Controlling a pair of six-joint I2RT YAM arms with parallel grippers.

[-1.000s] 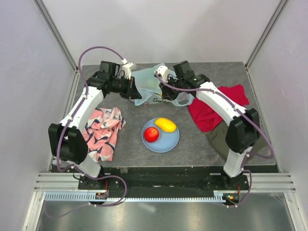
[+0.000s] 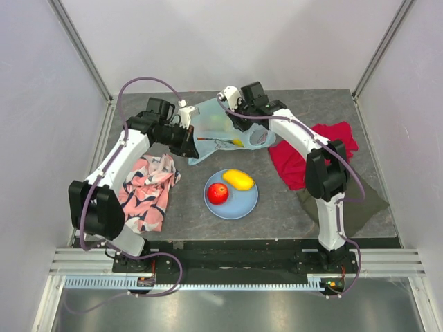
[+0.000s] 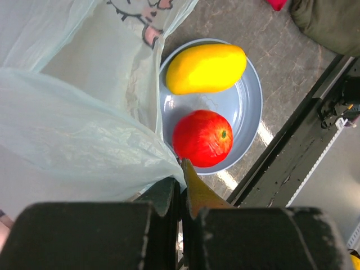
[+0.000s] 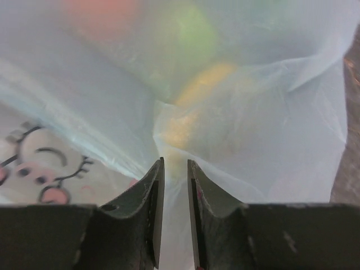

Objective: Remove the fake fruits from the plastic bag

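Note:
A pale translucent plastic bag (image 2: 211, 121) lies at the back between the arms. My left gripper is shut on the bag's edge. My right gripper is inside or over the bag, its fingers slightly apart; blurred red, green and yellow fruit shapes (image 4: 202, 84) show through the plastic. On the blue plate (image 2: 232, 207) rest a yellow mango (image 2: 238, 179) and a red fruit (image 2: 217, 193).
A pink patterned cloth (image 2: 145, 194) lies left, a red cloth (image 2: 291, 166) and olive cloth (image 2: 363, 204) right. Grey table surface shows around the plate.
My left gripper has moved toward the front with the bag's corner, which is drawn forward. The right arm has shifted slightly toward the back, over the bag.

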